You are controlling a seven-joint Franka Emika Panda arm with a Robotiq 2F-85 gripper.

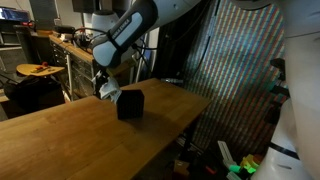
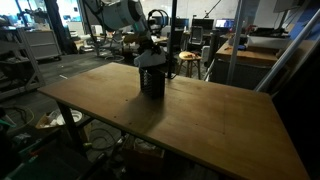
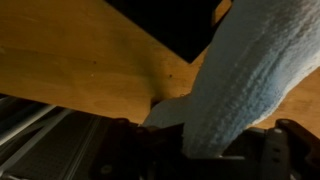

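A pale grey-white cloth is pinched in my gripper, which is shut on it. In exterior view 1 the cloth hangs below the gripper, at the upper left of a black box on the wooden table. Exterior view 2 has the cloth overlapping the top of the box; whether they touch I cannot tell. A dark corner of the box shows at the top of the wrist view. The box's inside is hidden.
Most of the wooden table around the box is bare. A thin post stands at its far side in exterior view 2. Desks and a stool are in the background.
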